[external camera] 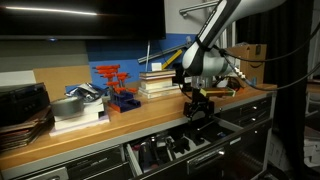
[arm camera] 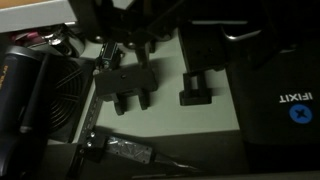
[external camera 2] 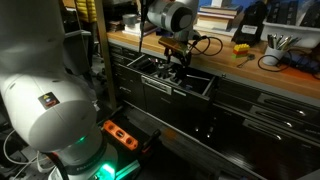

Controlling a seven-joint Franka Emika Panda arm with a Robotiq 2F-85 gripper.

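My gripper (external camera: 199, 108) hangs above the pulled-out drawer (external camera 2: 205, 88), toward its back edge at the counter. In the wrist view the gripper is open, its two black fingers well apart and small black parts lying on the drawer's pale floor beneath it. Below and left lies a dark slim tool with a clear part (arm camera: 130, 150). A black case marked IFIXIT (arm camera: 285, 100) fills the right side. At the left edge sit a round ribbed black item (arm camera: 68, 92) and a black tool body with orange lettering (arm camera: 18, 90).
Behind the drawer runs the wooden counter (external camera: 110, 130), bearing stacked books (external camera: 158, 82), a roll of grey tape and a blue bin with red pieces (external camera: 125, 101). A cup of tools (external camera 2: 272, 58) stands on it too. Floor in front is mostly clear.
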